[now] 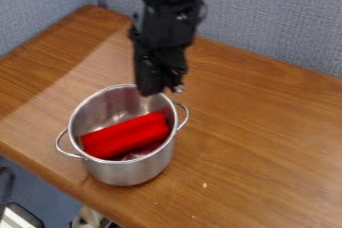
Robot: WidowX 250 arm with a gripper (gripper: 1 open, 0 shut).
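A red elongated object (pixel 124 134) lies inside a steel pot (pixel 130 169) with side handles, on the left part of the wooden table. My dark gripper (pixel 162 74) hangs above the back of the pot, clear of the red object; it is blurred, and whether it is open or shut is hard to make out.
The wooden table (pixel 261 162) is bare to the right of the pot and at the back left. A pale wall (pixel 274 17) stands behind it. The table's front edge runs near the pot at lower left.
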